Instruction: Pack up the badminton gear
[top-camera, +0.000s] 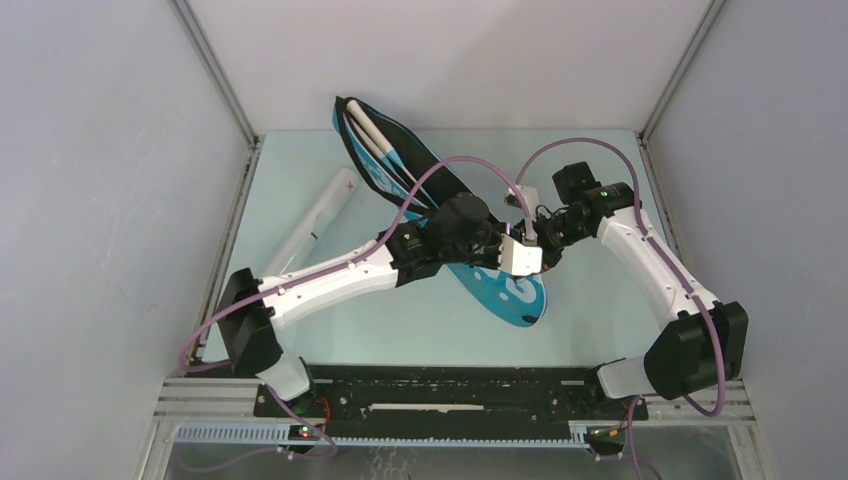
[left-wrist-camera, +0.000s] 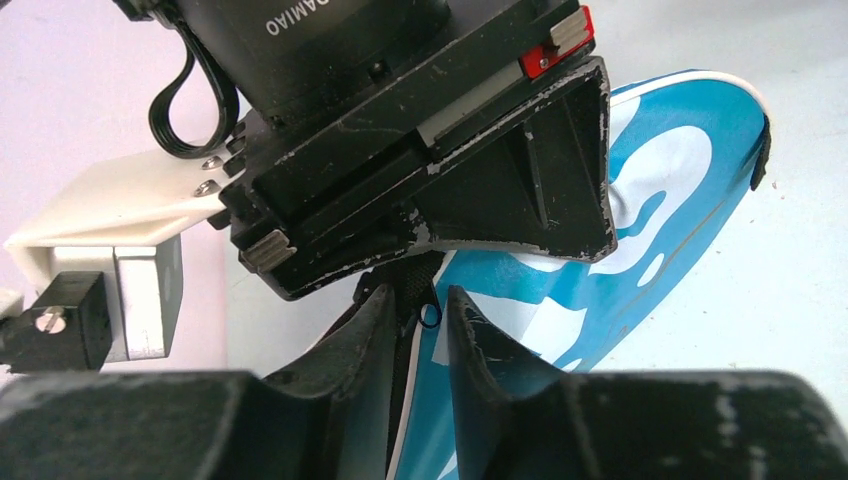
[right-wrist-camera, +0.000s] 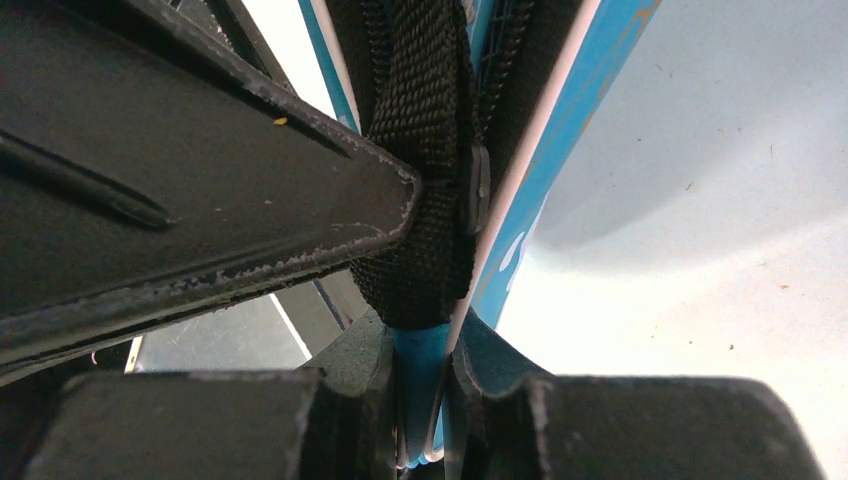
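Note:
The blue and black racket bag (top-camera: 505, 300) lies diagonally with white-handled rackets (top-camera: 365, 125) in its open upper end. Both grippers meet over its middle. My left gripper is at the zipper edge, with a small pull loop between or just behind its fingertips; its grip is unclear. My right gripper has the bag's blue-and-black edge (right-wrist-camera: 420, 370) between its fingers, beside the black webbing (right-wrist-camera: 420, 240). The other gripper's housing fills much of each wrist view.
A white shuttlecock tube (top-camera: 315, 220) lies at the left of the pale table. The table's front and right parts are clear apart from the arms. Walls bound the back and sides.

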